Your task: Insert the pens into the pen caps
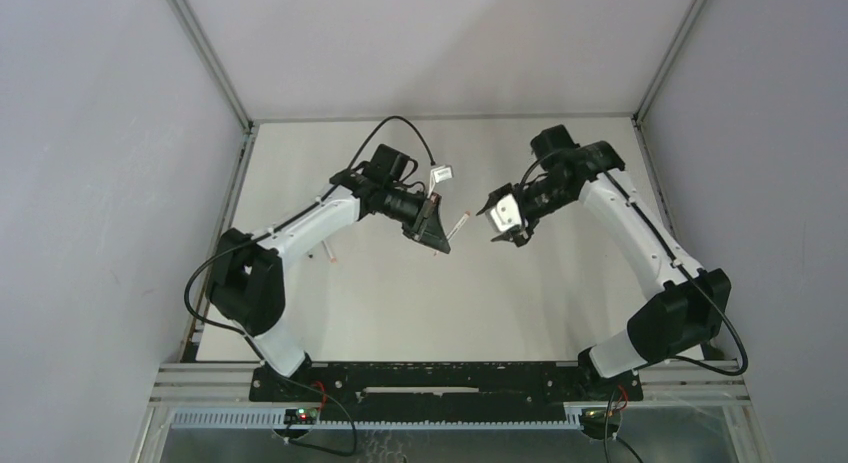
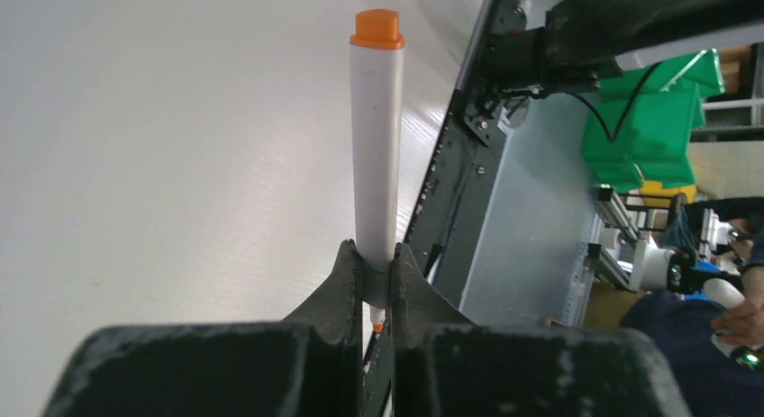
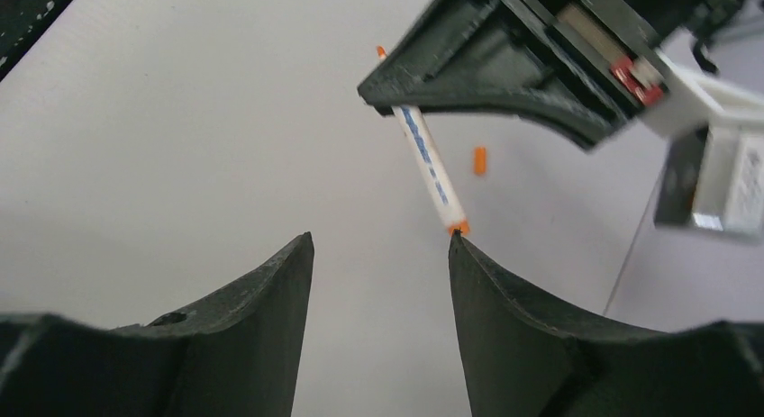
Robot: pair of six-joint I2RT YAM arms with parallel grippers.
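Observation:
My left gripper (image 1: 443,245) is shut on a white pen with orange ends, held near one end; the pen reaches out on both sides of the fingers, as the right wrist view also shows (image 3: 427,165). My right gripper (image 1: 490,228) stands open to the right of it, with nothing between its fingertips. Another pale pen (image 1: 328,250) lies on the table at the left, partly hidden by the left arm. A small orange piece (image 3: 479,160), perhaps a cap, shows beyond the held pen in the right wrist view.
The white table (image 1: 420,313) is clear at the front middle and at the back between the arms. Walls enclose it at the sides and back. A black rail (image 1: 420,376) runs along the front edge.

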